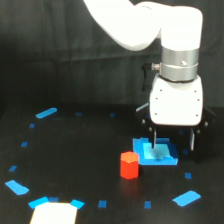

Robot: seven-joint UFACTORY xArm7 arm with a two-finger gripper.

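Observation:
My white arm comes down from the upper right, and its gripper (172, 141) stands open, the two thin fingers well apart. Below and around the fingertips lies a blue square (143, 160) with a paler middle, partly hidden by the gripper. Whether the fingers touch it, I cannot tell. Nothing clear shows between them. A red block (129, 165) stands on the dark table just left of the blue square and nearer the camera.
A pale block (53, 213) is cut off by the bottom edge at the left. Blue tape strips (17, 187) and several small blue marks dot the black surface. Open room lies to the left of the red block.

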